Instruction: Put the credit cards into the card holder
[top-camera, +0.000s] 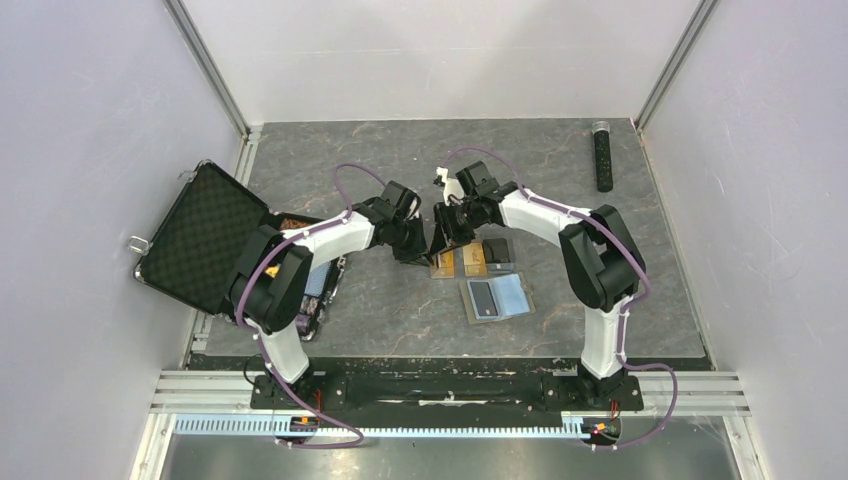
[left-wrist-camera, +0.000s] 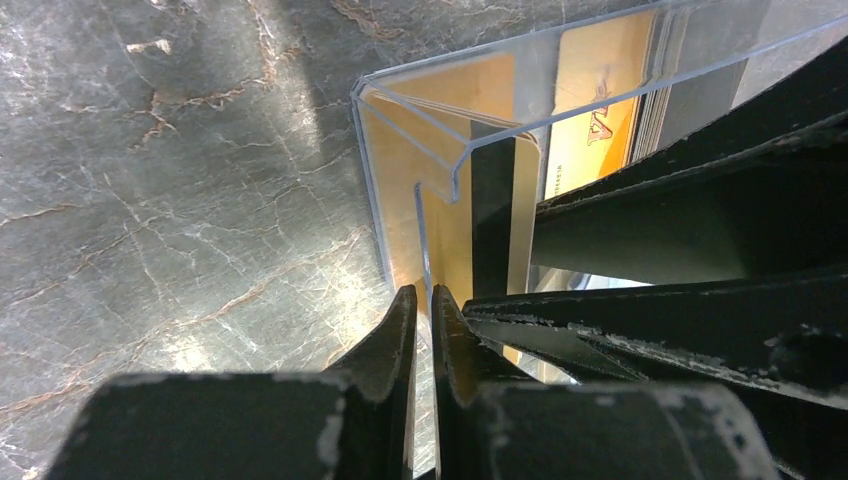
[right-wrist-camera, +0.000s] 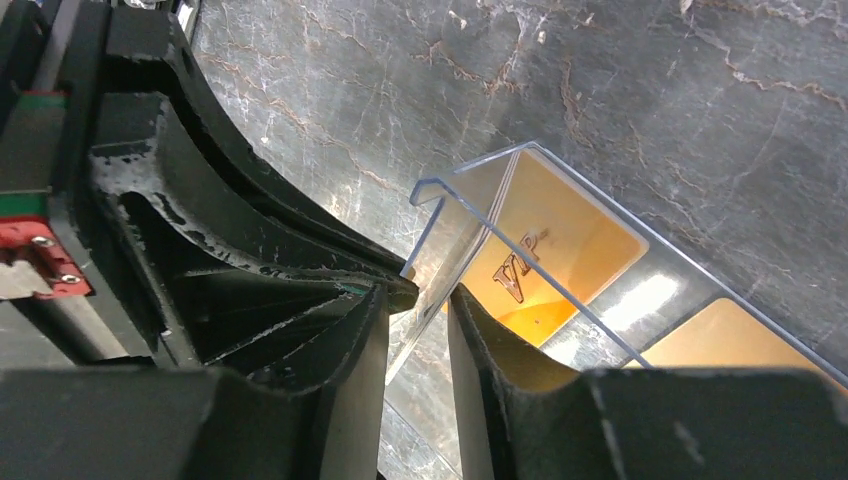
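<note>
A clear plastic card holder (left-wrist-camera: 370, 170) lies on the grey table at the centre, with gold credit cards (right-wrist-camera: 560, 230) and dark ones standing or lying in its compartments. My left gripper is shut on the left end wall of the card holder. My right gripper is at the holder's end, beside the left one, its fingertips close together around a thin card standing on edge in its wrist view. The two grippers nearly meet and hide part of the holder in the top view.
An open black case (top-camera: 200, 235) with items stands at the left. A tray with a phone and light blue item (top-camera: 510, 295) lies in front of the holder. A black microphone (top-camera: 603, 160) lies at back right. The rest of the back of the table is clear.
</note>
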